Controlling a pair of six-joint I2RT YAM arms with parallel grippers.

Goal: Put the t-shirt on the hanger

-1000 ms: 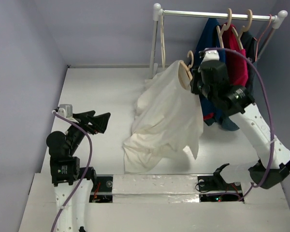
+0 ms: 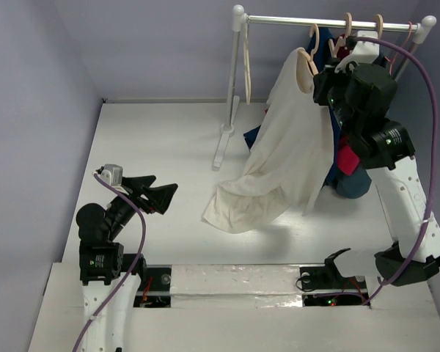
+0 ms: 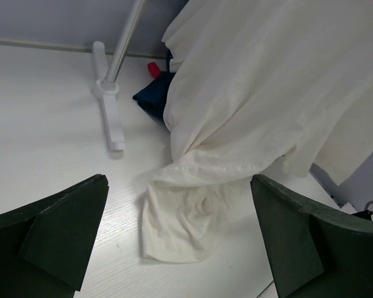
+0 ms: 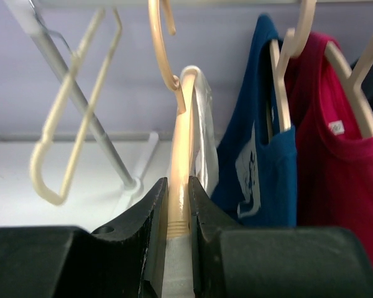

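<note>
The cream t-shirt (image 2: 275, 161) hangs from a light wooden hanger (image 4: 183, 143) in long folds, its lower end resting on the white table. The hanger's hook (image 4: 161, 49) is up at the rail of the rack; whether the rail bears its weight is unclear. My right gripper has its fingers close on both sides of the hanger's wood; whether they press on it cannot be told. My left gripper (image 2: 166, 192) stands open and empty over the left of the table, well apart from the shirt. Between its fingers in the left wrist view shows only distant cloth (image 3: 193, 217).
The rack's metal rail (image 2: 330, 22) runs across the back right. An empty hanger (image 4: 56, 136) hangs left of the shirt. Close on the right hang a blue garment (image 4: 267, 167) and a red one (image 4: 329, 155). The table's left half (image 2: 154, 139) is bare.
My right gripper, the hanger and the shirt have moved toward the rail and slightly right. The shirt's hem has drawn back from the table's front. My left arm has shifted slightly right.
</note>
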